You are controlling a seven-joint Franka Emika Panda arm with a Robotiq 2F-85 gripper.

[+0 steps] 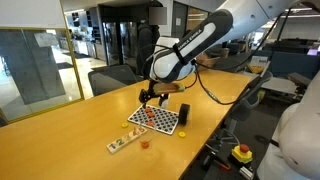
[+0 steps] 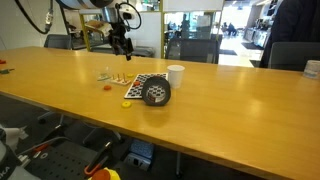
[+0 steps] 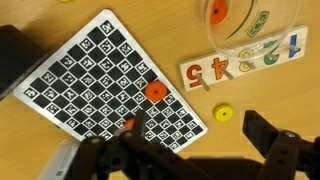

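My gripper stands open with nothing between its fingers. In exterior view 1 the gripper (image 1: pixel 153 99) hangs above the black-and-white checkered board (image 1: pixel 160 122), clear of the table. An orange disc (image 3: pixel 156 91) lies on the checkered board (image 3: pixel 85 70) in the wrist view, and a second orange disc (image 3: pixel 129 123) shows partly beside the left finger. Off the board, another orange disc (image 3: pixel 219 12) appears beside or beneath a clear cup (image 3: pixel 245 38). A pale strip with coloured numerals (image 3: pixel 240 65) and pegs lies alongside. Between strip and right finger is a yellow disc (image 3: pixel 223 112).
A black cylinder (image 2: pixel 156 92) and a white cup (image 2: pixel 176 75) stand along the board's edges. Another yellow disc (image 2: pixel 126 104) lies near the table's front edge. Much of the wooden table (image 1: pixel 60 130) is bare.
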